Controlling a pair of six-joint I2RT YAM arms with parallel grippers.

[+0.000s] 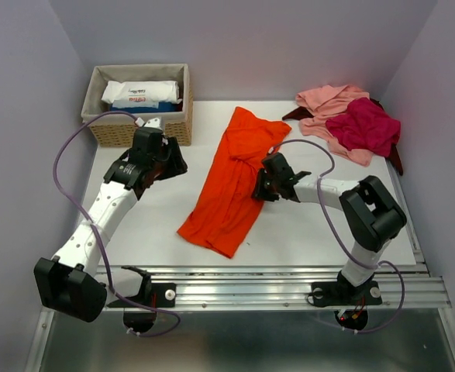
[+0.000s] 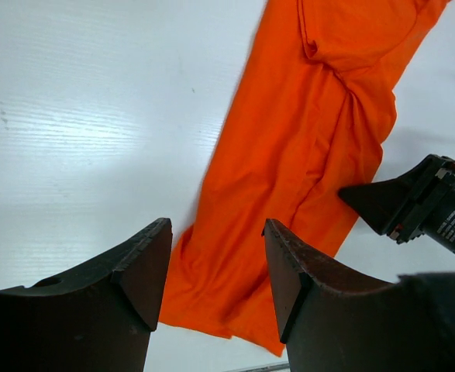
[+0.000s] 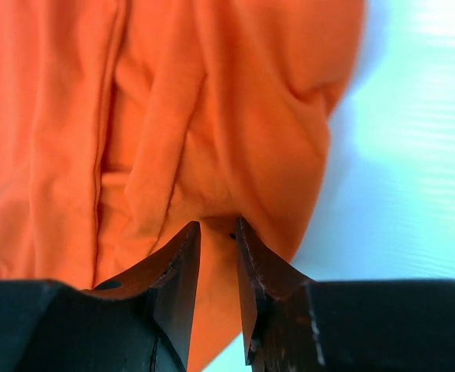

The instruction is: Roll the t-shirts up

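Observation:
An orange t-shirt (image 1: 225,182) lies spread diagonally and wrinkled on the white table (image 1: 320,232). My right gripper (image 1: 260,194) is down at the shirt's right edge; in the right wrist view its fingertips (image 3: 246,240) are close together against the folds, though whether cloth is between them is unclear. My left gripper (image 1: 177,167) hangs left of the shirt, open, with nothing between its fingers, above the bare table and shirt as seen in the left wrist view.
A wicker basket (image 1: 103,132) with white and blue packages stands at the back left. Pink, magenta and dark cloths (image 1: 363,128) are piled at the back right. The table's front right is clear.

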